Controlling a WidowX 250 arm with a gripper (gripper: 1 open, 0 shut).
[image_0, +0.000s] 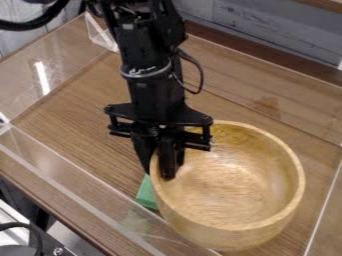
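Note:
My black gripper (163, 150) reaches down from the top of the camera view and is shut on the near-left rim of a large pale wooden-coloured bowl (234, 190), which fills the lower right. A small green object (147, 195) lies at the bowl's left, partly hidden under or behind it.
The wooden table (74, 130) is otherwise bare to the left and behind the bowl. Clear plastic edging runs along the near and left sides. A grey panelled wall (267, 30) stands at the back, and a black cable lies at the lower left corner.

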